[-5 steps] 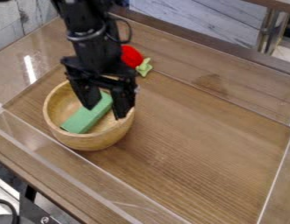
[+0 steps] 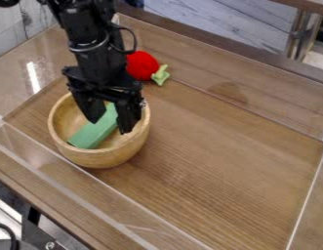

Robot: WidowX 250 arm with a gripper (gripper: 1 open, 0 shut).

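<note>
My black gripper (image 2: 101,105) hangs over a wooden bowl (image 2: 118,147) on the left of the table, its fingers open. Inside the bowl lies a long green object (image 2: 94,133), partly hidden behind the gripper. Whether the fingers touch it I cannot tell.
A red object with a pale green tip (image 2: 142,64) lies on the table behind the arm. The wooden table (image 2: 235,156) is clear to the right and front. A white shelf edge (image 2: 294,12) is at the top right, and dark cables show at the lower left corner.
The gripper has moved slightly left and down from its earlier position over the bowl. The green object remains in the bowl.
</note>
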